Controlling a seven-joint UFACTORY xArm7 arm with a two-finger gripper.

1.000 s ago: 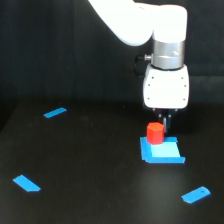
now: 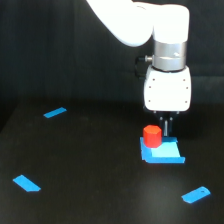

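A small red block (image 2: 152,136) with a many-sided outline is at the back left part of a blue-bordered square (image 2: 147,160) with a pale middle. My gripper (image 2: 166,126) points down from the white arm, just behind and to the right of the block. Its dark fingers are small, and the block may cover part of them. Whether they touch or grip the block cannot be made out, nor whether the block rests on the square.
Blue tape strips lie on the dark table at the far left (image 2: 55,113), front left (image 2: 26,183) and front right (image 2: 195,194). Bare table spreads across the left and middle.
The red block has shifted slightly left and toward the camera. The arm and its fingers are a little lower in the view.
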